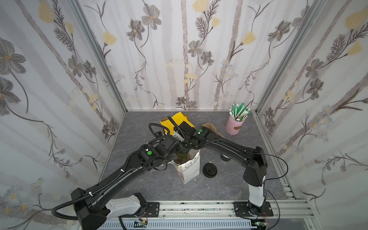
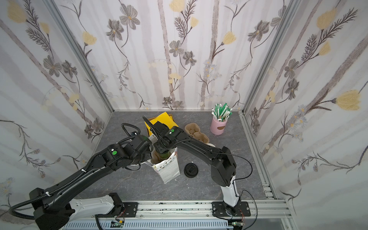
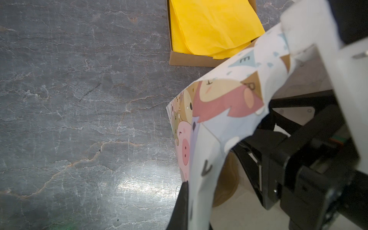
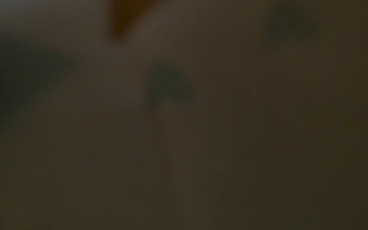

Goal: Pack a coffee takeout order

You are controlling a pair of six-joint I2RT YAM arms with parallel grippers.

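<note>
A white paper bag with cartoon animals (image 1: 189,171) stands open-topped at the middle of the table. Its printed wall (image 3: 205,153) runs between the dark fingers of my left gripper, shut on the bag's upper edge. Through the mouth my right gripper reaches down into the bag. Just below it shows a green item (image 2: 164,155), probably a cup, and the right gripper appears shut on it; the contact is hidden. Something brown and rounded (image 3: 228,182) lies deeper inside. The right wrist view is dark and blurred.
A black lid (image 1: 209,169) lies right of the bag. Yellow napkins (image 3: 214,26) sit in a box behind. A cardboard cup carrier (image 2: 196,132) and a pink holder with straws (image 1: 233,125) stand back right. The front left is clear.
</note>
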